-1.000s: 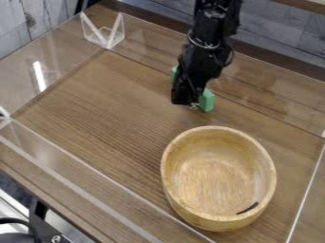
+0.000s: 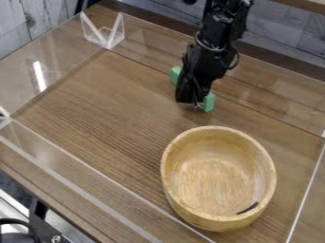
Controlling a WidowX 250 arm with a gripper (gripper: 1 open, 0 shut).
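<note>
The black robot gripper (image 2: 191,93) reaches down from the top centre onto the table, shut, its tips low over a green object (image 2: 203,102). The green object lies partly hidden behind the gripper and arm, showing on both sides of them; whether the fingers touch it cannot be told.
A large tan bowl (image 2: 216,178) stands at the lower right. A clear plastic V-shaped piece (image 2: 105,30) sits at the back left. The wooden table (image 2: 89,123) is otherwise clear across its left and middle. A wall runs along the back.
</note>
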